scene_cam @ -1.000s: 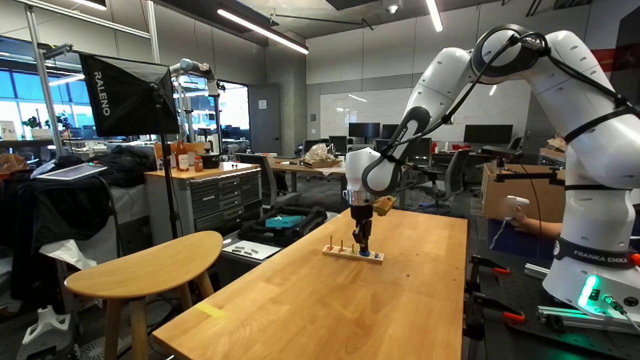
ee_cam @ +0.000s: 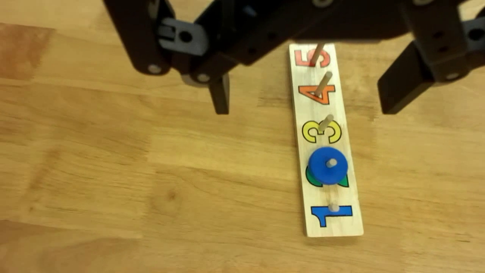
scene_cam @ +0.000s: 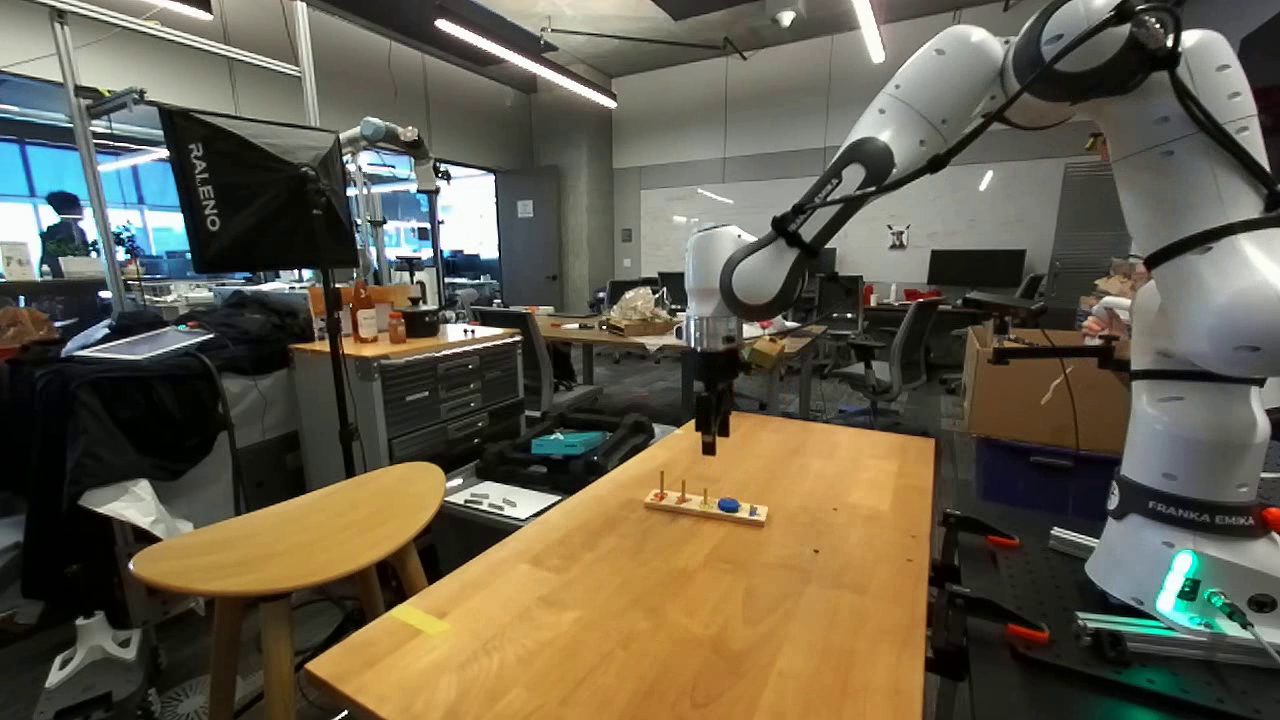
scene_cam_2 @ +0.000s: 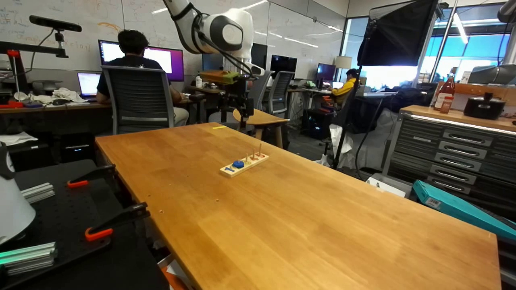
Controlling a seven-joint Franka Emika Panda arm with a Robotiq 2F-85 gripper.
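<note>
A long wooden peg board (ee_cam: 314, 218) printed with coloured numbers 1 to 5 lies flat on the table. In the wrist view a blue ring (ee_cam: 320, 172) sits around the peg at the green 2. The pegs at 1, 3, 4 and 5 stand bare. My gripper is open, its fingers (ee_cam: 221, 98) wide apart with nothing between them. Exterior view 1 has the gripper (scene_cam: 711, 444) hanging well above the board (scene_cam: 672, 504) and the ring (scene_cam: 728, 505), apart from both. The board (scene_cam_2: 248, 165) also shows whole in exterior view 2.
The wooden table (scene_cam: 720, 624) is otherwise clear around the board. Clamps (scene_cam: 996, 612) grip its edge on the robot's side. A stool (scene_cam: 300, 528) and a softbox light (scene_cam: 258, 192) stand beyond the opposite edge.
My gripper has risen from the blue ring and is now clear of it. The ring stays on the board. A hand near the robot's base has moved up.
</note>
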